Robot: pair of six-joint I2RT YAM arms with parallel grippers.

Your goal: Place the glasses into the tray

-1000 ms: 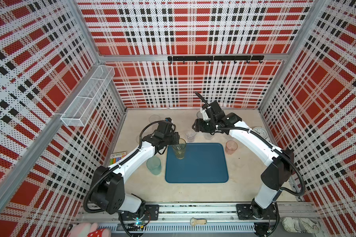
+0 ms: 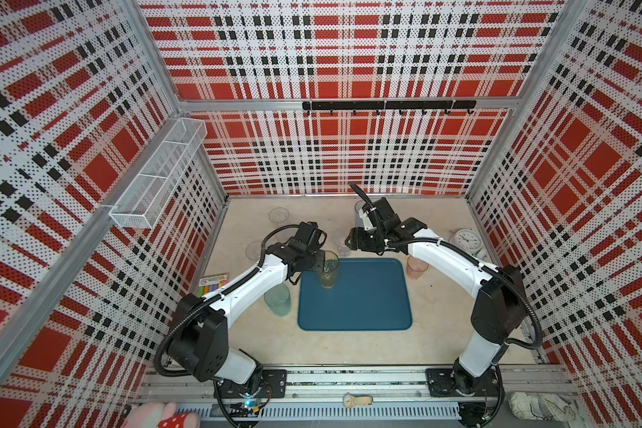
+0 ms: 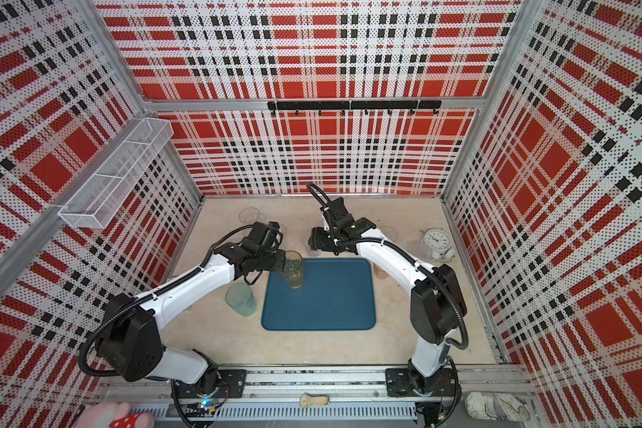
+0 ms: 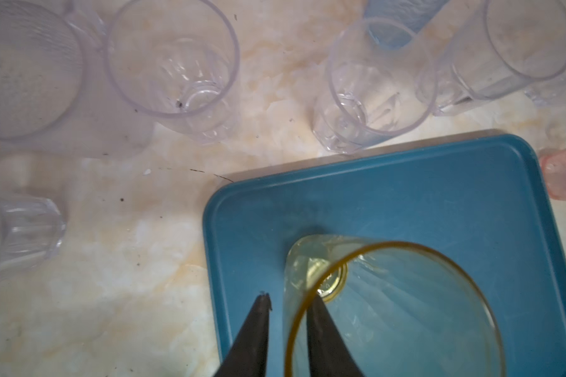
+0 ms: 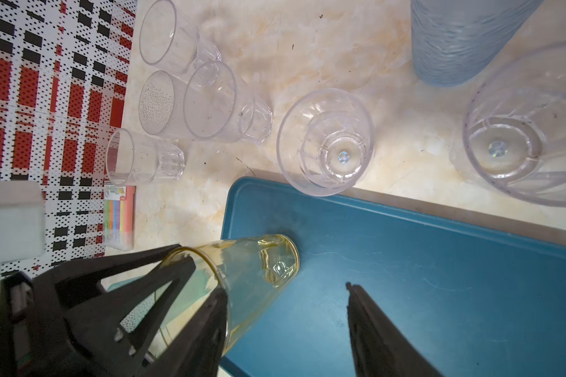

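Note:
An amber glass (image 2: 328, 274) stands in the far left corner of the blue tray (image 2: 356, 306). Its rim (image 4: 383, 245) runs between the parted fingers of my left gripper, with a gap on the left side of the rim, so the gripper looks part open around the glass wall. My right gripper is open and empty, above the tray's far side. Several clear glasses lie beyond the tray, among them one (image 5: 325, 141) at its far edge and another (image 5: 534, 125) farther right. A green glass (image 2: 278, 299) stands left of the tray, a pink one (image 2: 416, 266) to its right.
A frosted blue glass (image 5: 465, 37) stands at the back. A white clock (image 2: 467, 241) sits at the far right, and coloured pens (image 2: 212, 283) lie at the left. Both grippers are close together; the tray's middle and front are clear.
The left gripper has shifted slightly right and down, and the amber glass sits slightly farther right. My right gripper has come lower, toward the tray.

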